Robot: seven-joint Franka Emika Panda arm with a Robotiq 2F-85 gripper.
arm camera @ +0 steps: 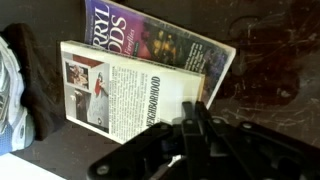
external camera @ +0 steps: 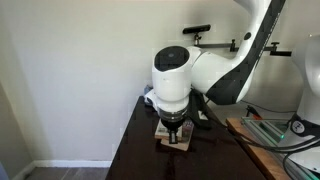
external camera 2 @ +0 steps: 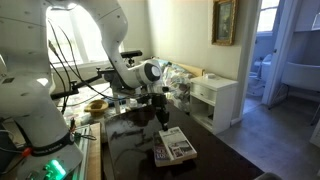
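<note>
A white book (arm camera: 130, 92) with a small picture on its cover lies over a purple book (arm camera: 165, 42) in the wrist view, at an angle to it. My gripper is shut on the white book at its corner near the spine; the black fingers hide the exact contact. From the side, the gripper (external camera: 173, 138) points down at the books on the dark table. In the second exterior view the white book (external camera 2: 178, 142) shows on top of the pile, just in front of the gripper (external camera 2: 164, 127).
A blue-and-white object, perhaps a shoe (arm camera: 12, 100), lies at the left edge of the wrist view. Much of the dark table (external camera 2: 215, 165) around the books is bare. A white cabinet (external camera 2: 215, 100) stands behind.
</note>
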